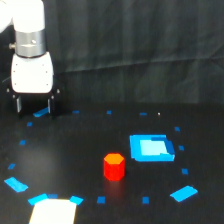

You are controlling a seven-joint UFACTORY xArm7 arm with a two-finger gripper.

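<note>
A red block [114, 168] with a hexagon-shaped top stands on the dark table near the middle front. Behind it and to the right lies a blue-bordered square [152, 137] with a pale centre. Up at the far left hangs my white gripper [35, 104], well away from both. Its two dark fingers are spread wide, and nothing shows between them.
A cream square [53, 213] sits at the front left edge of the view. Flat blue strips [184, 193] and small blue marks dot the table. Between the gripper and the red block the surface looks clear.
</note>
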